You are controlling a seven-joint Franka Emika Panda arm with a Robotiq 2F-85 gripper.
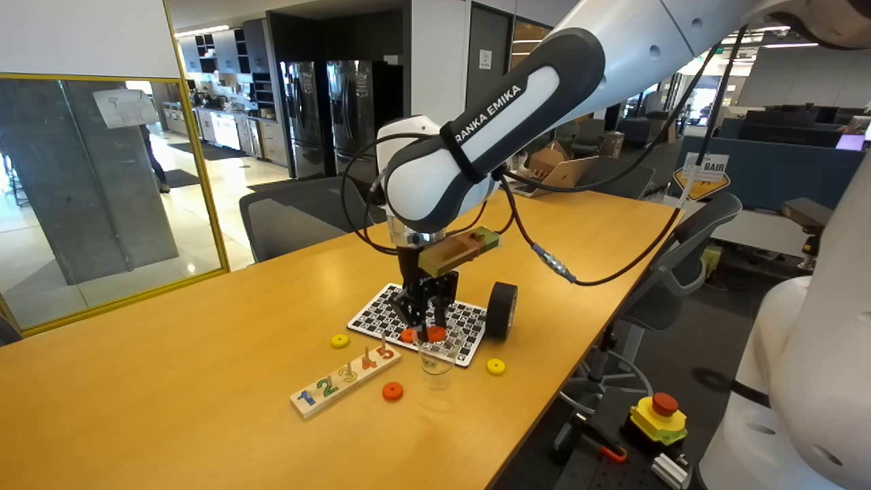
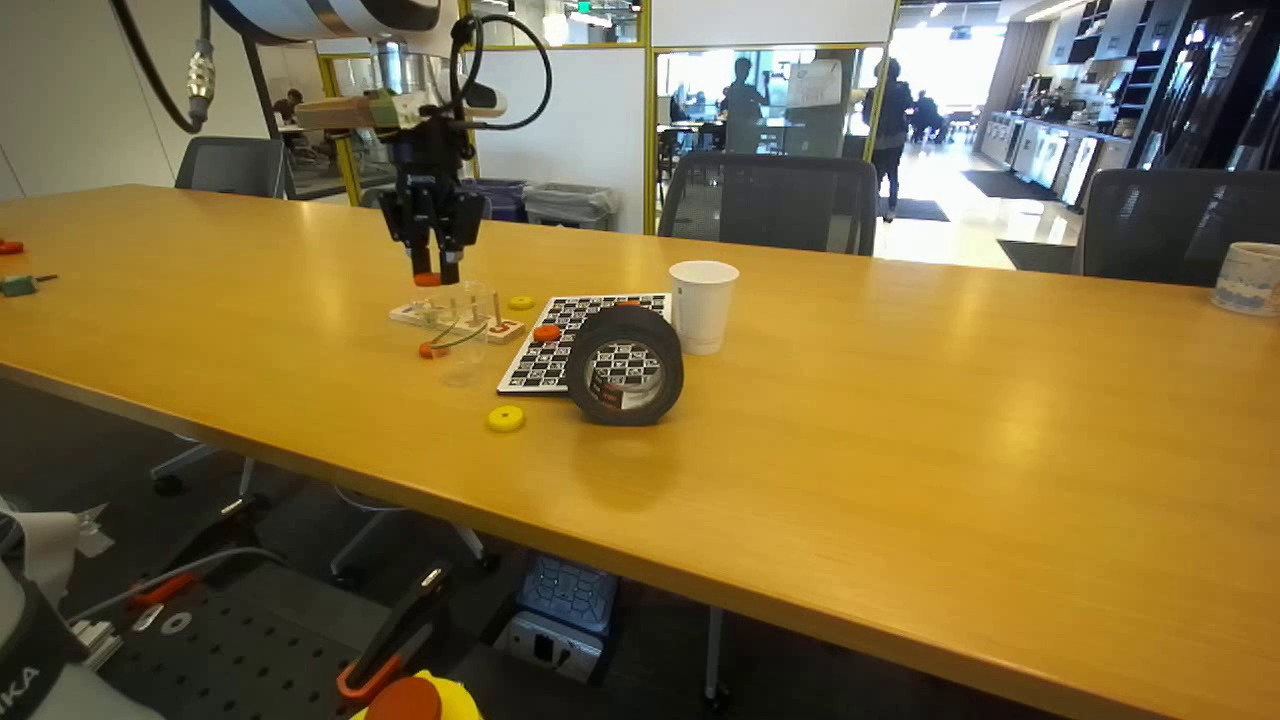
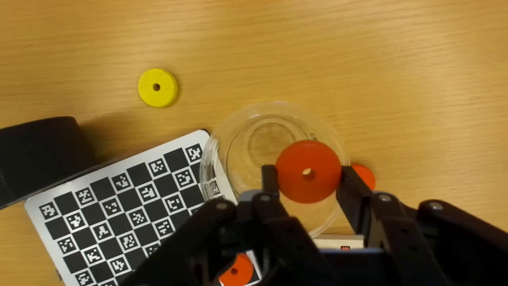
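An orange ring [image 3: 308, 171] is pinched between the two fingers of my gripper, which is shut on it. In the wrist view the ring overlaps the mouth of a clear cup [image 3: 266, 138], towards one side of it. From exterior view 2 the held ring [image 2: 427, 280] appears at about the height of the clear cup's [image 2: 468, 342] rim, on its left. In exterior view 1 my gripper [image 1: 429, 331] hangs over the checkered board's front part, right by the cup's [image 1: 437, 367] top. The cup stands upright on the table; no ring shows inside it.
A wooden peg board [image 1: 347, 380] with painted numbers lies left of the cup. Loose orange [image 1: 392, 391] and yellow [image 1: 495, 367] rings lie nearby, with another orange ring on the checkered board [image 3: 119, 209]. A black tape roll [image 2: 624, 366] and a white paper cup [image 2: 704, 306] stand close by.
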